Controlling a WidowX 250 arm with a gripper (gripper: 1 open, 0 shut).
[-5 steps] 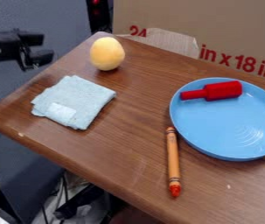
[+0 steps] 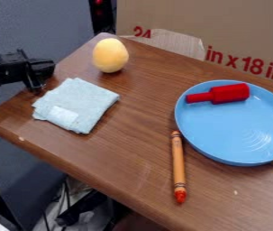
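Note:
My black gripper (image 2: pixel 38 73) is at the left edge of the view, beside the table's left edge and above-left of a folded pale blue cloth (image 2: pixel 76 105); whether it is open or shut is hard to make out. A yellow egg-shaped object (image 2: pixel 110 55) stands near the back corner. A blue plate (image 2: pixel 232 133) holds a red rolling-pin-like object (image 2: pixel 226 93). An orange crayon (image 2: pixel 178 168) lies just left of the plate.
The wooden table (image 2: pixel 114 162) has clear room in its middle and front. A cardboard box (image 2: pixel 211 32) stands behind it. Cables and bags lie below the table at lower left.
My gripper has moved down and a little to the right, toward the table edge near the cloth. The objects on the table have not moved.

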